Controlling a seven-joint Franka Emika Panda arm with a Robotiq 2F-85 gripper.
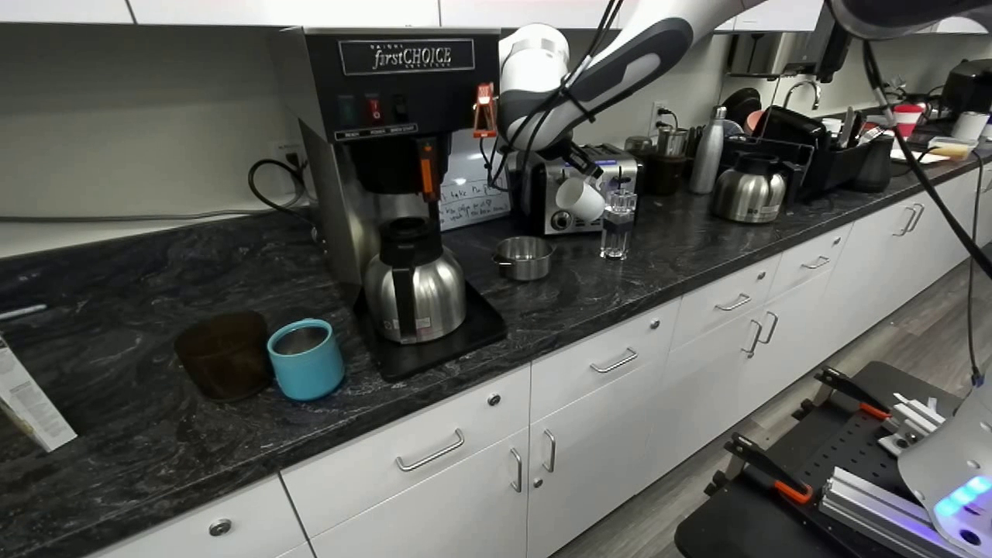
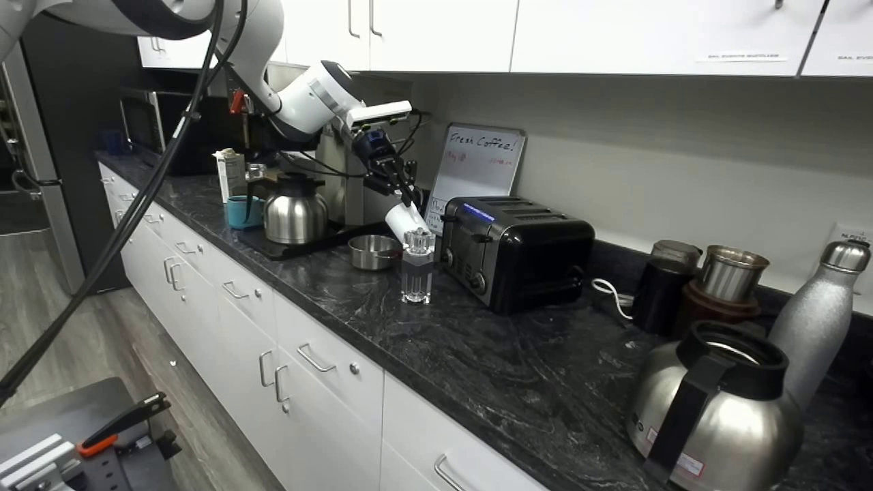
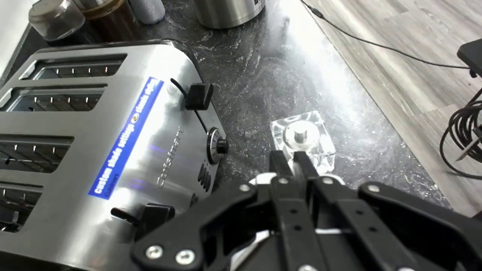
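Note:
My gripper is shut on a white cup, its two fingers nearly together on the cup's thin wall. Tilted well over, the cup hangs clear of the counter. Most of it is hidden behind my fingers in the wrist view, with only white edges showing. Close by, a clear grinder stands upright on the counter; its square top and knob lie just beyond my fingertips in the wrist view. To the cup's left, a small steel pan rests on the counter.
The four-slot toaster is close beside the cup. A coffee maker with its steel carafe and a blue mug stand farther left. Past the grinder there is open counter before another carafe.

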